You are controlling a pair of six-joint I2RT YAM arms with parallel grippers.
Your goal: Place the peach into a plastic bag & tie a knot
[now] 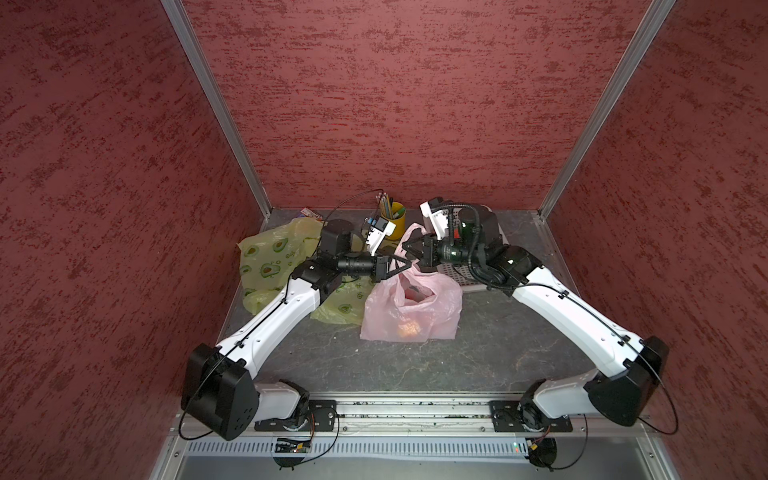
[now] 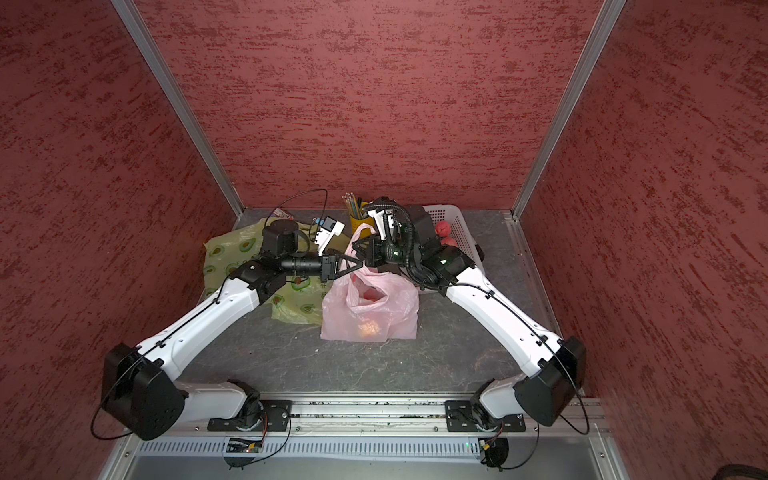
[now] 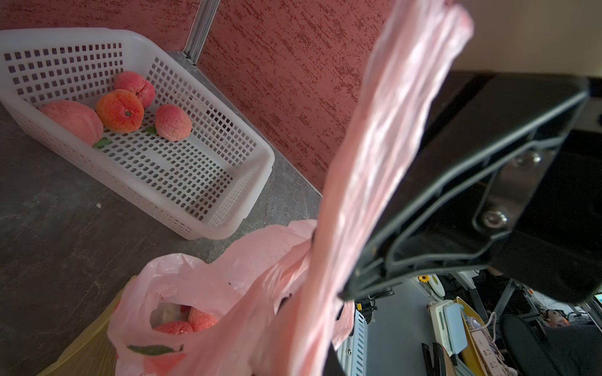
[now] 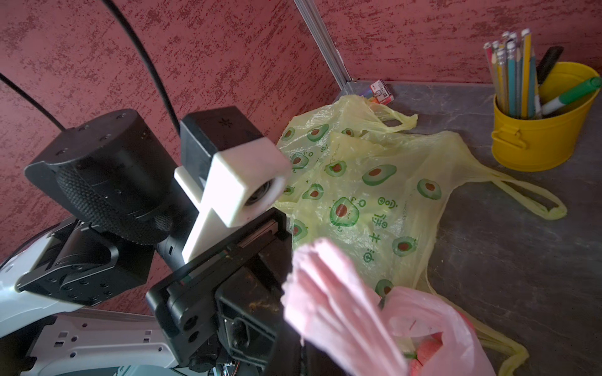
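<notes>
The pink plastic bag [image 1: 412,316] stands on the table, its twisted handles [image 3: 370,144] drawn up between both grippers. Peaches [image 3: 203,319] show inside through its mouth in the left wrist view. My left gripper [image 1: 406,262] is part open beside the gathered handles. Close against it, from the right, my right gripper [image 1: 411,246] is shut at the same pink strands. Whether a strand is pinched between the right fingers is hidden. In the right wrist view, the bunched handle end [image 4: 335,294] covers the area near the fingertips.
A white basket [image 3: 250,188] with several peaches stands behind the right arm. A yellow-green avocado-print bag [image 4: 370,188] lies flat at the left. The yellow pencil bucket [image 4: 533,147] is at the back. Bare table lies in front of the pink bag.
</notes>
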